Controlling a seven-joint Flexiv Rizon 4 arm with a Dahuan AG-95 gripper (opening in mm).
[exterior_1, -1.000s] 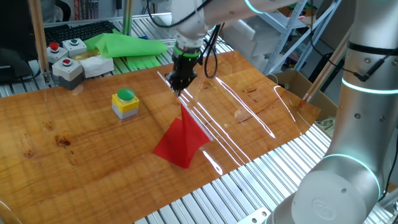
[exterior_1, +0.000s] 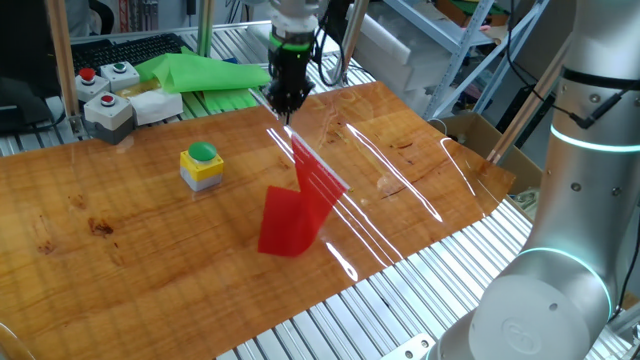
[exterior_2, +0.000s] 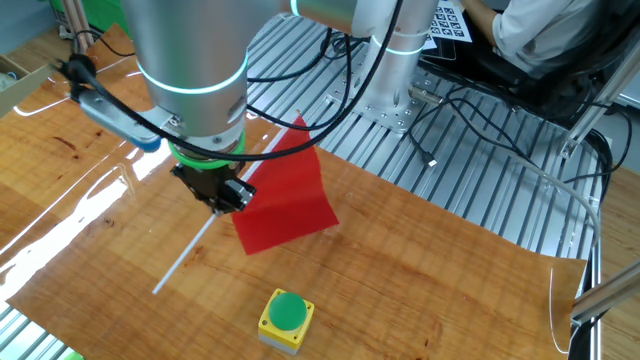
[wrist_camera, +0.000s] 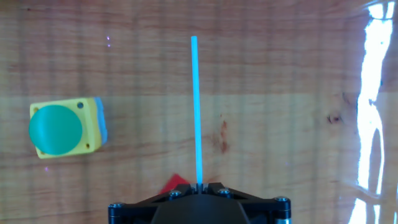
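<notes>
A red flag (exterior_1: 300, 210) hangs from a thin white pole (exterior_2: 186, 252). My gripper is shut on that pole, whose free end points straight ahead in the wrist view. Seen from exterior view 2, the gripper (exterior_2: 218, 208) grasps the pole partway along, with the red cloth (exterior_2: 285, 200) on the side toward the robot base. The cloth looks raised off the table, though its exact height is hard to judge. Only a small red corner of it shows in the wrist view, beside the fingers. A yellow box with a green button (exterior_1: 203, 165) stands on the table, apart from the flag.
Grey boxes with red buttons (exterior_1: 108, 112) and a green cloth (exterior_1: 205, 73) lie at the back left in exterior view 1. The wooden tabletop (exterior_1: 130, 260) is bare across its left and front. A slatted metal surface (exterior_2: 500, 210) borders it.
In exterior view 1, my gripper has moved upward in the picture, and the arm's upper part has left the top. The flag has come along slightly, its cloth swinging and turning.
</notes>
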